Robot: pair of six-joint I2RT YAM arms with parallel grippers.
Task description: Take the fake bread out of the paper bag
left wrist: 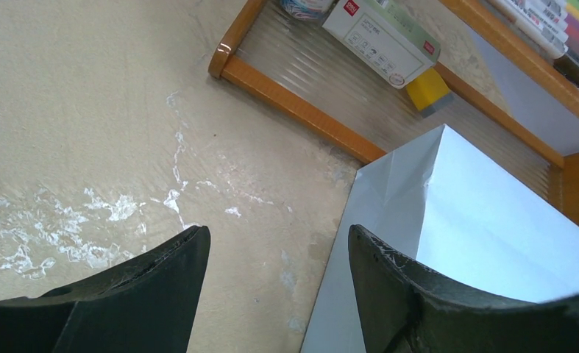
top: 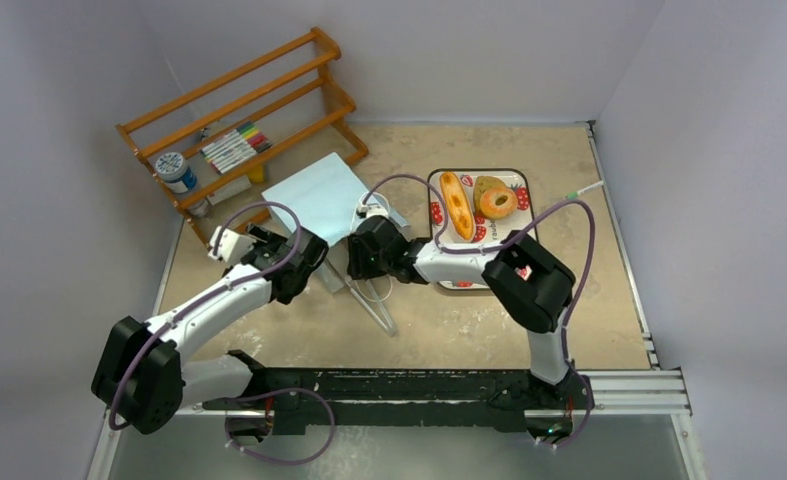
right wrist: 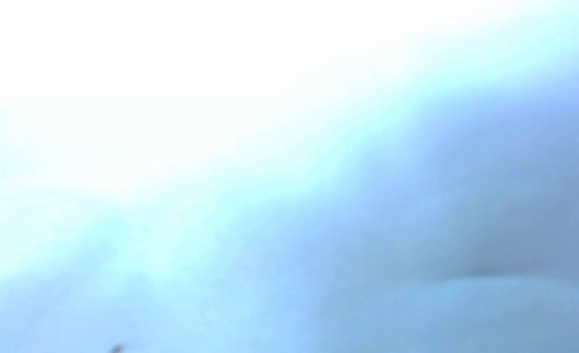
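The pale blue-white paper bag [top: 314,195] lies on its side near the wooden rack; its contents are hidden. My left gripper stands open over the bag's near-left side, with a corner of the bag [left wrist: 485,206] beneath and beside its right finger [left wrist: 389,287]. At the bag's opening is my right gripper [top: 354,262], its front reaching in or against it. The right wrist view shows only blurred bluish-white paper, so its fingers and anything between them cannot be made out. A long bread [top: 456,205], a round bread and a greenish-brown thing [top: 498,203] rest on the tray.
The strawberry-patterned tray [top: 514,232] stands right of the bag, partly under the right arm. Behind the bag is a wooden rack [top: 239,105] holding markers [top: 234,148] and a jar [top: 175,172]. A green-white pen [top: 584,189] lies far right. The front table is mostly clear.
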